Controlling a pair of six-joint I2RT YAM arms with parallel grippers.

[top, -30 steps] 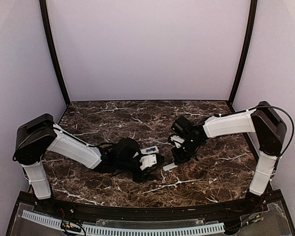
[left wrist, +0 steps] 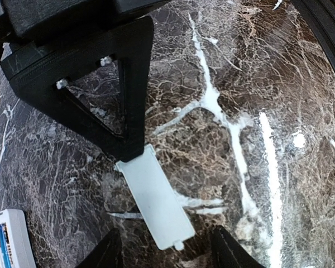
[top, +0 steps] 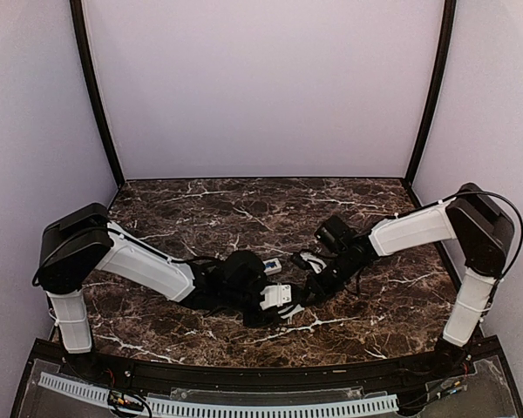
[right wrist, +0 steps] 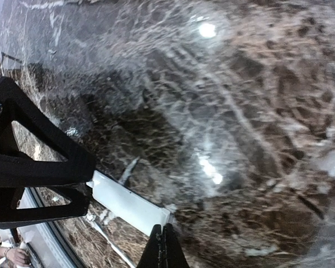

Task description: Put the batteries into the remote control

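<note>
A white battery cover lies flat on the dark marble, also visible in the right wrist view (right wrist: 125, 204). My left gripper is open, its two fingertips just beside the cover's lower end. My right gripper is shut, its tips touching or very close to one end of the cover; nothing clearly shows between them. The remote (left wrist: 10, 237), white with its battery compartment up and blue inside, lies to the side (top: 270, 266), partly out of the left wrist view. Whether it holds one or several batteries cannot be told.
The marble table (top: 200, 205) is clear at the back and along both sides. The two arms meet close together at front centre. A dark front edge with a white slotted rail (top: 270, 405) borders the table.
My left gripper has moved right and toward the table's front, over the cover. The right gripper has shifted slightly and stays at the cover's end.
</note>
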